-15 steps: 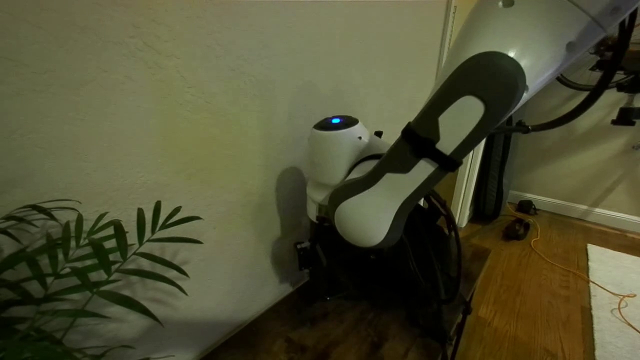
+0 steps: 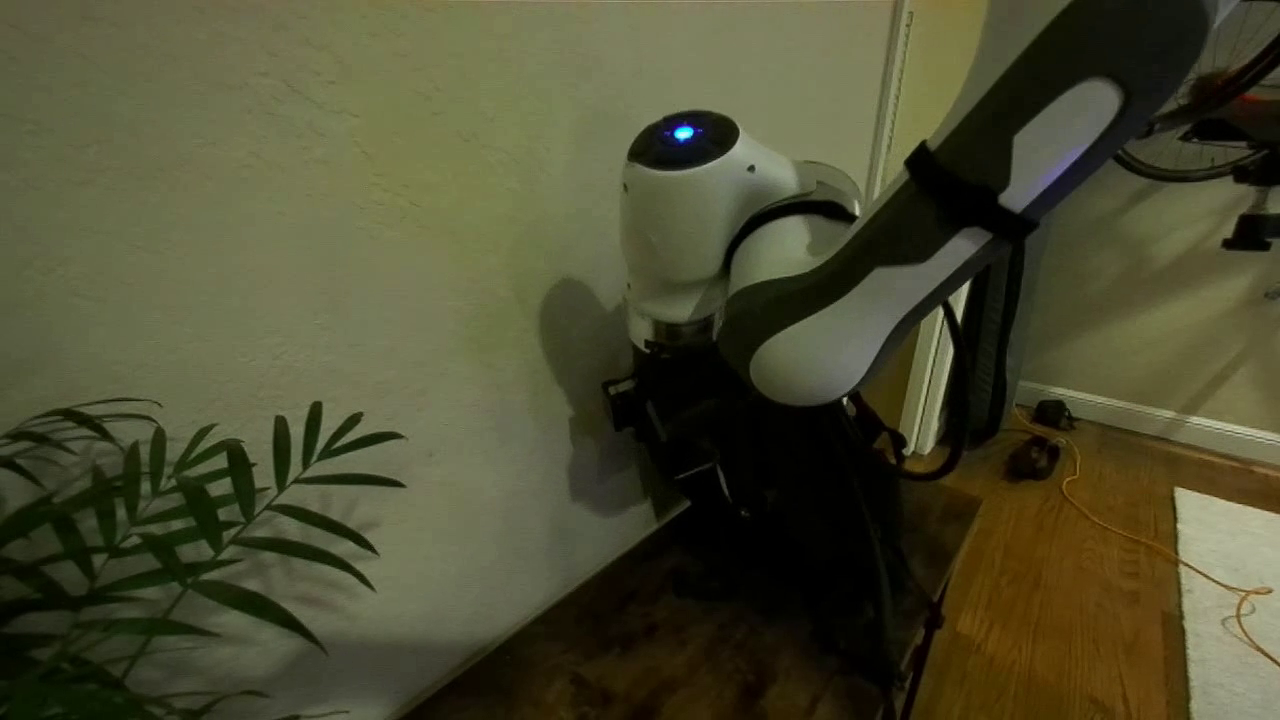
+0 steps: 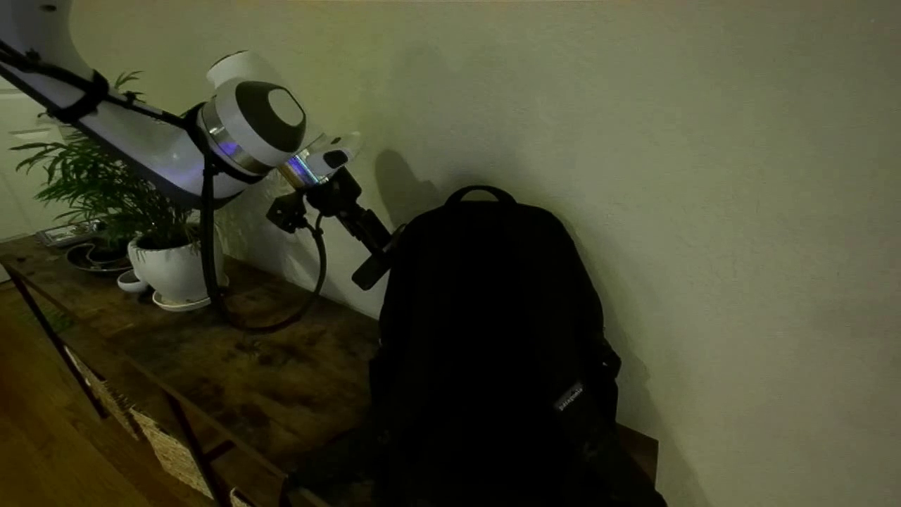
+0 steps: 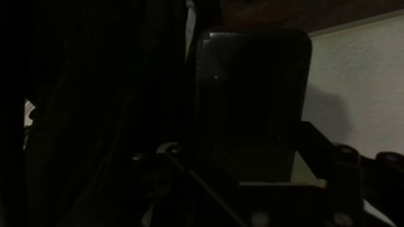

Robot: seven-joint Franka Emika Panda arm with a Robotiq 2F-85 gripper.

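A black backpack (image 3: 498, 355) stands upright on the wooden table against the wall. In exterior view 2, my gripper (image 3: 381, 245) points down at its upper left side. At the gripper's tip a dark slab (image 3: 372, 272) sticks out beside the bag, clear of the tabletop. From the wrist, that black slab (image 4: 253, 98) shows rounded corners and a faintly textured face. One of my fingers (image 4: 318, 151) appears to meet its right edge; the other side is too dark to make out. Whether the fingers are closed tightly on the slab is not clear.
The wall (image 3: 743, 211) is close behind the bag and gripper. A potted plant (image 3: 173, 266) with small dishes sits at the table's far left. Bare tabletop (image 3: 253, 363) lies between plant and backpack. A cable loop (image 3: 317, 279) hangs from the arm.
In exterior view 1 the arm's wrist has risen well above its earlier height beside the wall. The forearm has swung up too, and the plant is unmoved.
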